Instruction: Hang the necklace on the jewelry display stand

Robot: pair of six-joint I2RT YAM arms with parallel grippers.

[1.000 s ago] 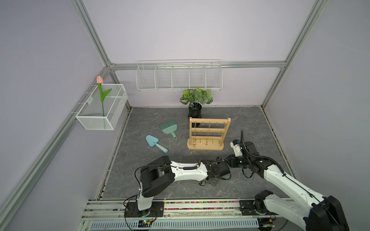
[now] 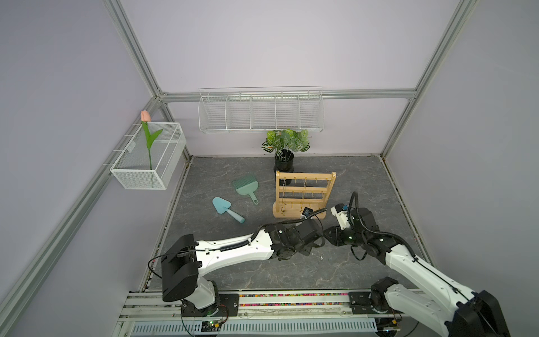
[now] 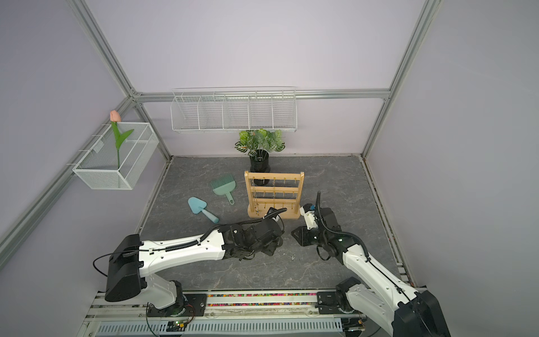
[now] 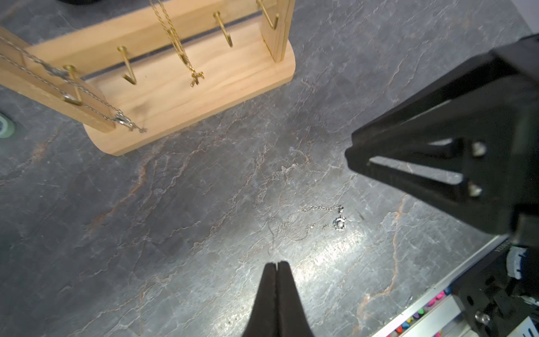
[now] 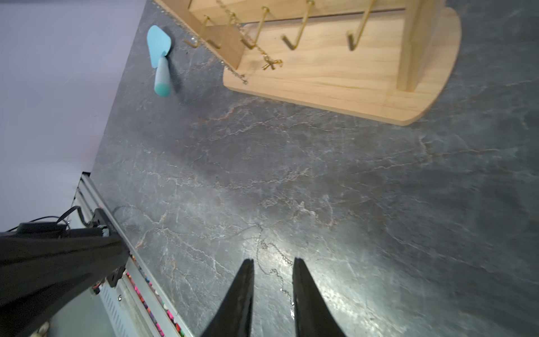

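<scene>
A thin silver necklace (image 4: pixel 339 223) with a small pendant lies loose on the grey table. In the left wrist view my left gripper is shut, fingertips together, nothing visible between them. From the right of that view, the dark right gripper reaches in above the table, near the necklace. Seen from its own wrist, my right gripper has its fingertips apart, and the chain (image 5: pixel 269 247) shows on the table below and between them. The wooden display stand (image 2: pixel 303 189) stands behind both grippers, with other necklaces on some of its brass hooks.
A blue trowel (image 2: pixel 222 205) and a green dustpan (image 2: pixel 245 184) lie left of the stand. Behind it is a potted plant (image 2: pixel 284 160). Bare table lies right of the stand. The two arms are close together in front of it.
My left arm has drawn back to the left, away from the right gripper. The right gripper has shifted slightly left. The stand has not moved.
</scene>
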